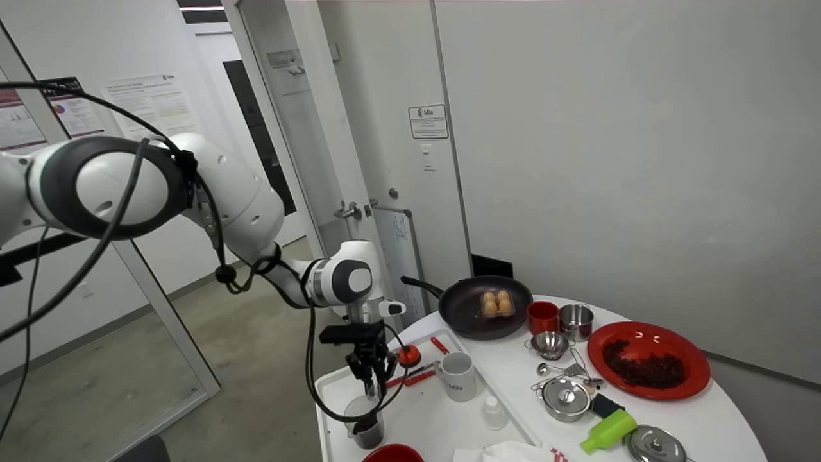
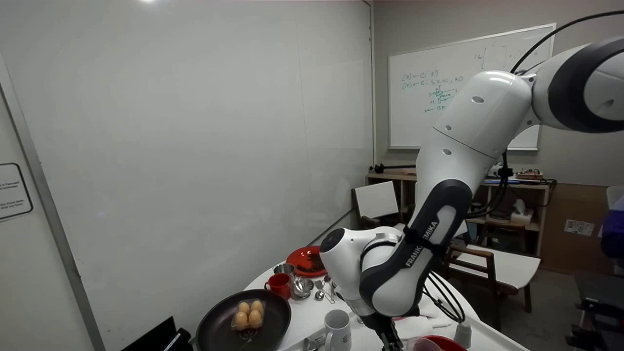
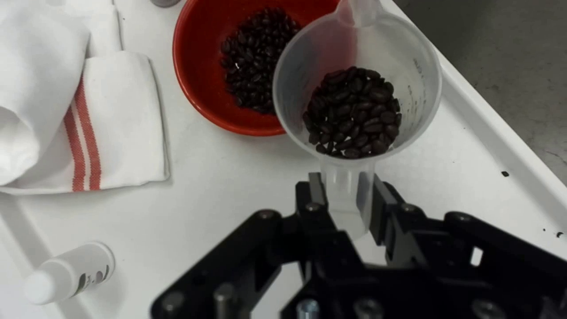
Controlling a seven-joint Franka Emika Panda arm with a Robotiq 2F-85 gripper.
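A clear measuring cup (image 3: pixel 417 79) holds a heap of dark beans (image 3: pixel 353 114) in its bottom. My gripper is shut on the cup's handle (image 3: pixel 340 186), one finger on either side. In the wrist view the cup overlaps the right edge of a red bowl (image 3: pixel 194 79), which has more dark beans (image 3: pixel 255 64) in it. Exterior view 1 has the gripper (image 1: pixel 375 385) pointing down over the tray's near left part, the cup (image 1: pixel 360 408) beneath it; the red bowl (image 1: pixel 394 454) is cut off by the frame's lower edge.
On the white tray (image 3: pixel 239 175) are a folded towel (image 3: pixel 122 117) and a small white bottle (image 3: pixel 79 271). A white mug (image 1: pixel 459 378) stands near the gripper. Farther off are a pan (image 1: pixel 477 323) with eggs and a red plate (image 1: pixel 696 369).
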